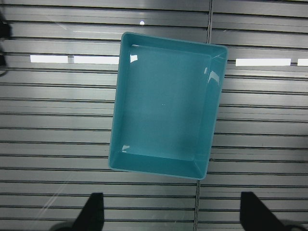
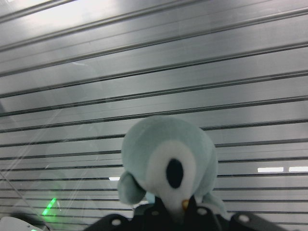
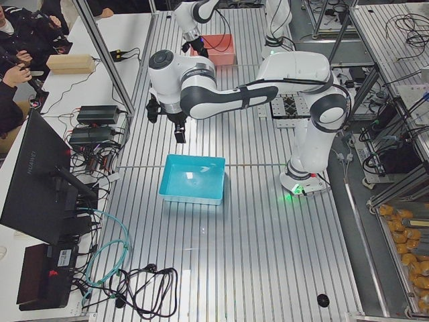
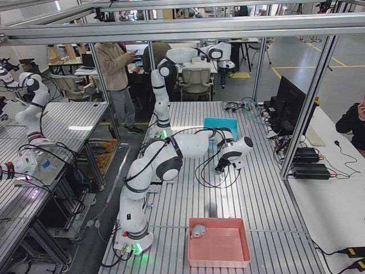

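Note:
A mint-and-white plush toy (image 2: 168, 149) is clamped in my right gripper, held over the slatted table; in the camera right view that gripper (image 4: 222, 165) is raised behind the pink bin (image 4: 218, 254), which has a grey plush (image 4: 198, 230) in it. My left gripper stands open and empty above the table, with the empty turquoise bin (image 1: 163, 106) below and ahead of it in the left wrist view.
Cables (image 3: 147, 295) lie on the table's near left. A monitor (image 3: 40, 181) and power boxes line the adjoining desk. The table around the turquoise bin is largely bare.

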